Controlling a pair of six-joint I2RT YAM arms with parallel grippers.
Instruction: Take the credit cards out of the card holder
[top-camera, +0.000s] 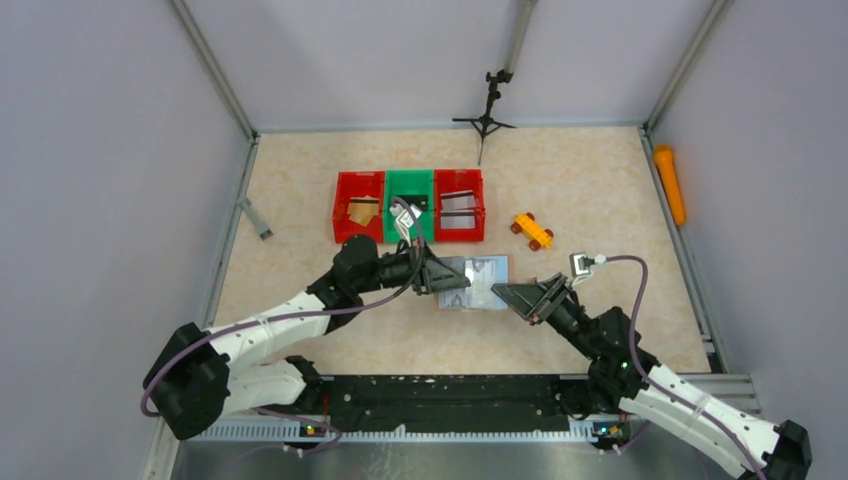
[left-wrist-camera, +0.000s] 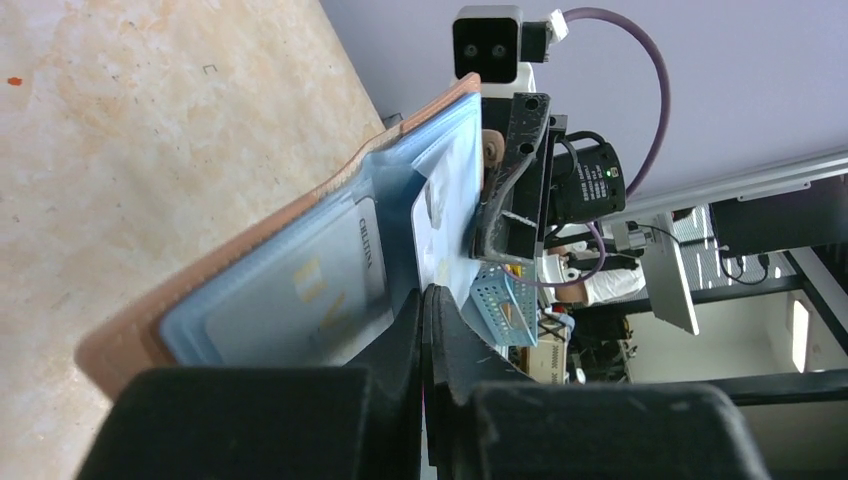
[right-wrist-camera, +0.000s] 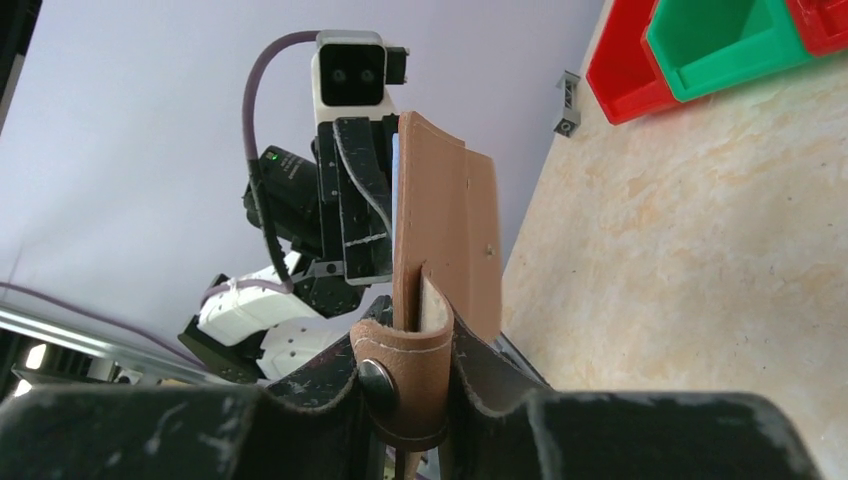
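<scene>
The brown card holder (left-wrist-camera: 230, 235) is spread open, with clear bluish sleeves inside. One pale card (left-wrist-camera: 330, 285) lies flat in a near sleeve. Another whitish card (left-wrist-camera: 452, 215) stands tilted up at the far sleeve, its lower corner meeting the fingertips of my left gripper. That gripper is shut; whether the corner is pinched between its tips does not show clearly. My right gripper is shut on the holder's brown strap with its metal snap (right-wrist-camera: 377, 383). From above, the holder (top-camera: 488, 283) hangs between both grippers.
Behind the holder stand red and green bins (top-camera: 408, 205) with flat items inside. A yellow toy car (top-camera: 532, 231) sits to their right. A grey block (top-camera: 255, 218) lies at the left, and the table's right side is mostly clear.
</scene>
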